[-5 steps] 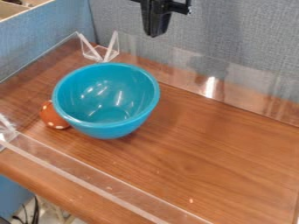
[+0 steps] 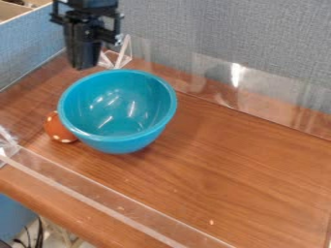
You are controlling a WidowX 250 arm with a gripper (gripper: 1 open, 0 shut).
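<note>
A teal bowl stands on the wooden table toward the left. Behind its left side, partly hidden, an orange-red round object rests on the wood. My gripper hangs in the air above and behind the bowl at upper left, dark and shut, with nothing visible held in it.
Clear plastic edging runs along the back and front-left of the table, with a clear plastic triangular bracket at the back corner. Grey and blue padded walls enclose the back and left. The right half of the wood is bare.
My gripper has moved leftward across the back, from above the bowl's right side toward the back-left corner, and lower. The bowl and orange object look unmoved.
</note>
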